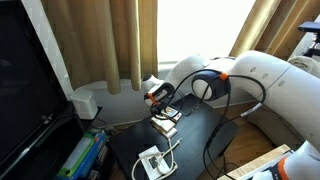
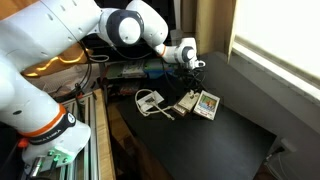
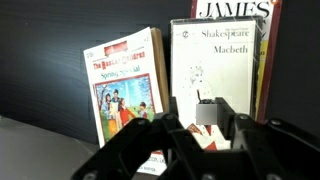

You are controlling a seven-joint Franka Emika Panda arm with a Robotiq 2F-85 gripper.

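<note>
Macbeth, a pale paperback [image 3: 215, 70], lies face up under my gripper in the wrist view. Partly covered by it is a white book with a dark red edge, marked JAMES [image 3: 235, 10]. To their left lies the thick Spring Special book [image 3: 125, 85], with a colourful picture on its cover. The gripper's dark fingers stand apart, low in the wrist view, over the lower part of Macbeth. A small grey square [image 3: 206, 112] shows between them; whether it is a loose thing or printed on the cover cannot be told. No book is visibly clamped.
A white device [image 2: 149, 100] with a pale cable [image 1: 170, 157] lies on the dark table beside the books. Much of the tabletop [image 2: 205, 145] is bare. Books [image 1: 85, 155] stand in a row beyond the table's left side.
</note>
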